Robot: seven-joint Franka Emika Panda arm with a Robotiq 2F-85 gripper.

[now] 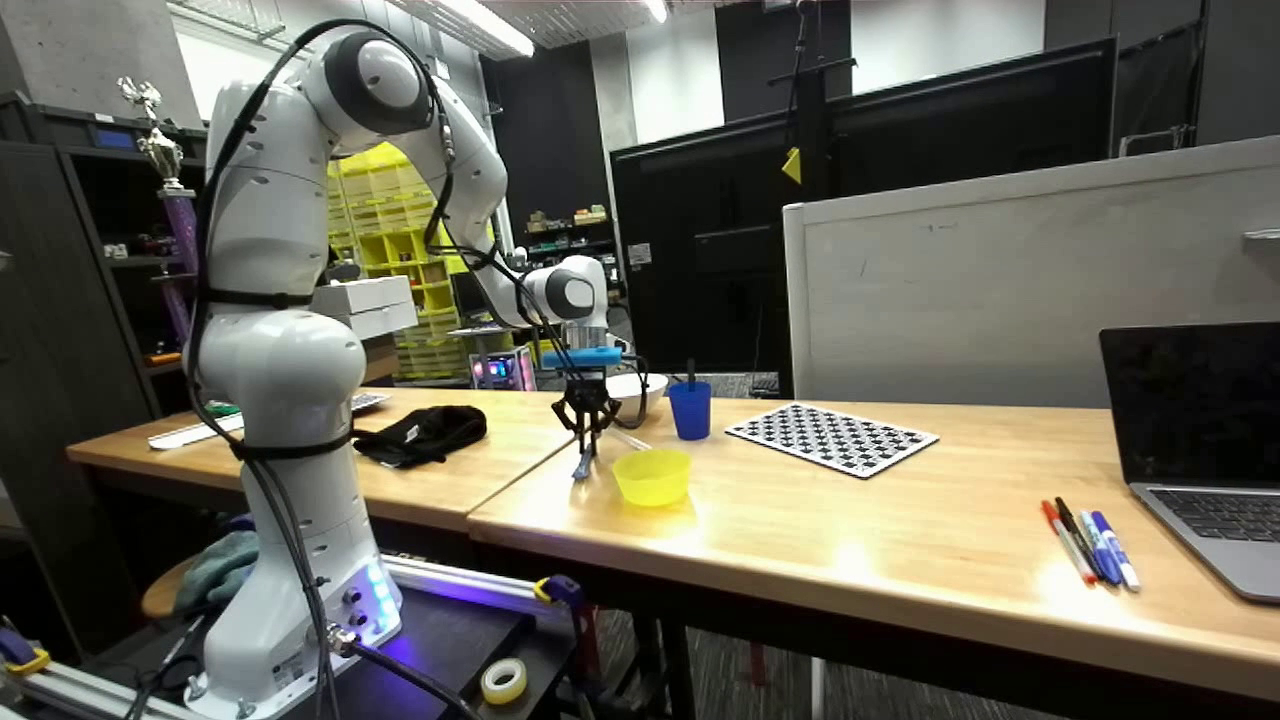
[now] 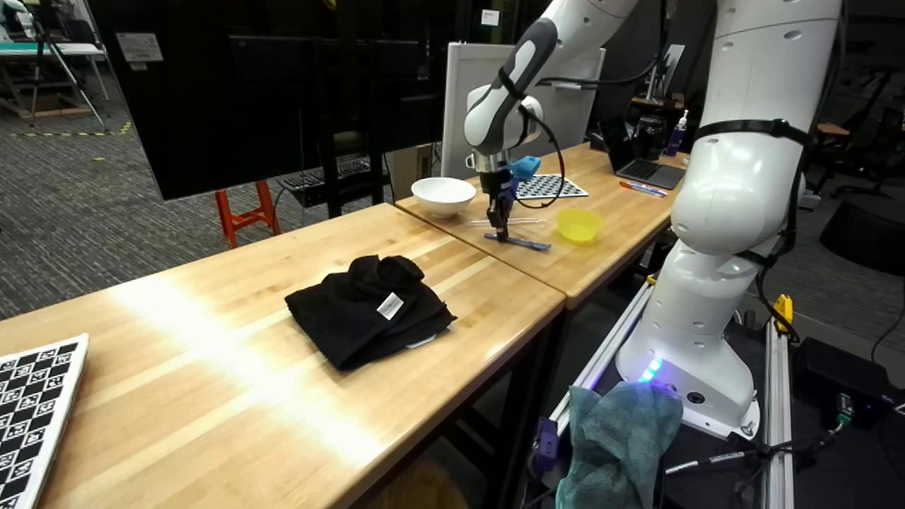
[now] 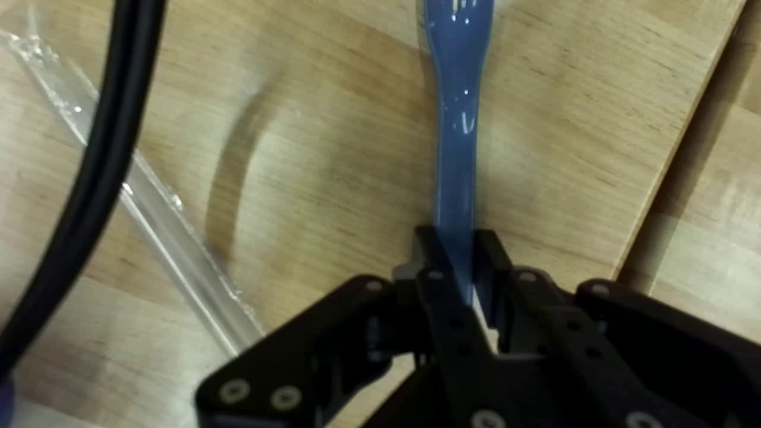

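Observation:
A blue plastic fork (image 3: 456, 128) runs up from between my fingers in the wrist view, its tines cut off by the top edge. My gripper is shut on its handle, a finger on either side. The fork (image 2: 526, 243) is low at the tabletop in exterior view 2; whether it touches the wood I cannot tell. In exterior view 1 the gripper (image 1: 585, 446) points straight down, left of the yellow bowl (image 1: 651, 478). A blue cup (image 1: 691, 410) with something dark standing in it is farther back.
Beside the fork lies a clear-wrapped straw-like stick (image 3: 178, 235). A white bowl (image 2: 442, 195) stands behind the gripper, and a checkered board (image 1: 831, 439) lies to the right. Black cloth (image 2: 370, 309) rests on the other table, across the seam. The table's front middle is clear.

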